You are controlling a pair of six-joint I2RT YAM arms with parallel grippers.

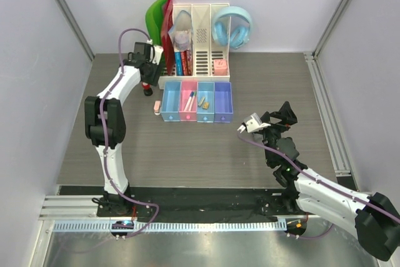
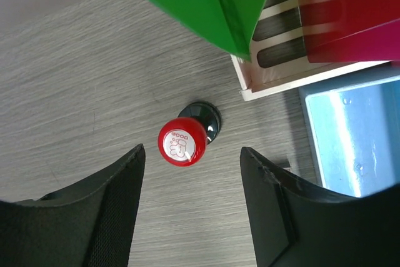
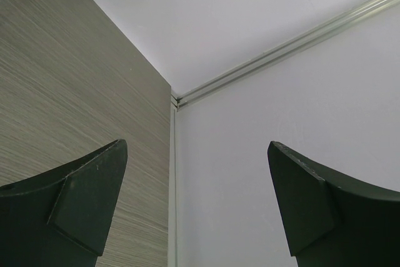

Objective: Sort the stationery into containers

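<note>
A small red-topped object with a black base (image 2: 182,142), bearing a white printed label, stands on the desk left of the blue compartment (image 2: 350,136). My left gripper hangs open over it, nothing between its fingers. The row of small bins (image 1: 224,101) holds pens in pink and small items in light blue; a pink-and-white item (image 1: 157,107) lies left of it. My right gripper is open and empty at the desk's right.
A white organiser (image 1: 201,29) holds books, headphones (image 1: 222,28) and a pink block. Green (image 1: 154,20) and red folders lean at its left, close to my left gripper. The middle and front of the desk are clear.
</note>
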